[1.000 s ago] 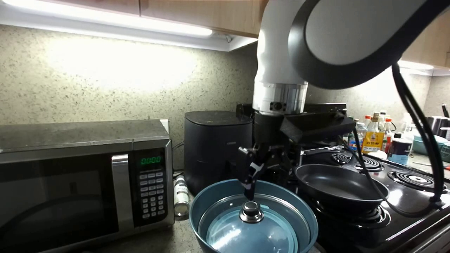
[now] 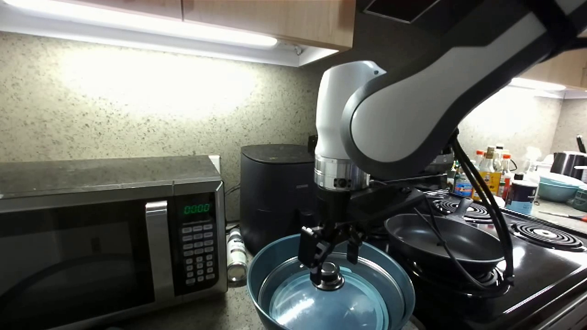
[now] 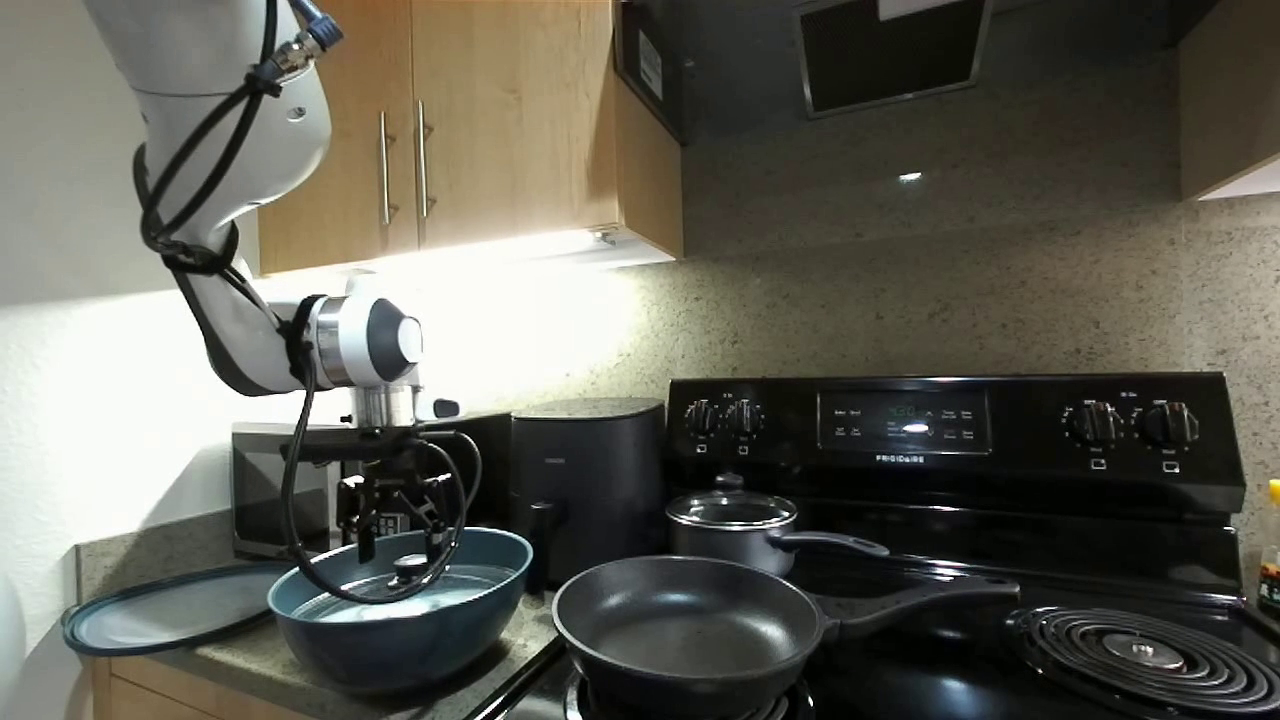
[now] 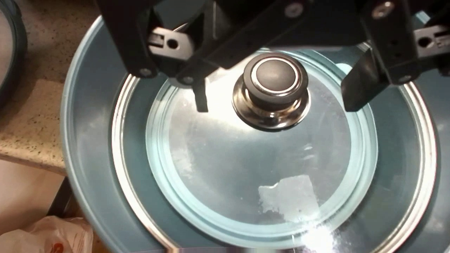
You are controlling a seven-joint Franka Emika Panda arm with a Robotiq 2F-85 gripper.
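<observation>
A glass lid (image 4: pixel 253 168) with a metal rim lies inside a large blue-teal bowl (image 4: pixel 84 139) on the counter. Its round black-and-silver knob (image 4: pixel 276 80) points up. My gripper is open above the lid, one finger on either side of the knob in the wrist view, with clear gaps between knob and fingers. From the first exterior view, the gripper (image 2: pixel 333 258) reaches down into the bowl and its finger partly covers the knob (image 2: pixel 330 277). A pale teal round shape shows through the glass.
A black frying pan (image 3: pixel 690 624) sits on the stove right of the bowl, a lidded saucepan (image 3: pixel 734 522) behind it. The black air fryer (image 2: pixel 278 192) and the microwave (image 2: pixel 110 242) stand close by. A flat round lid (image 3: pixel 180 606) lies on the counter, left of the bowl.
My arm has come lower and left in the first exterior view, and the gripper has turned. It now sits around the knob's level instead of above it. Bowl and lid have stayed put.
</observation>
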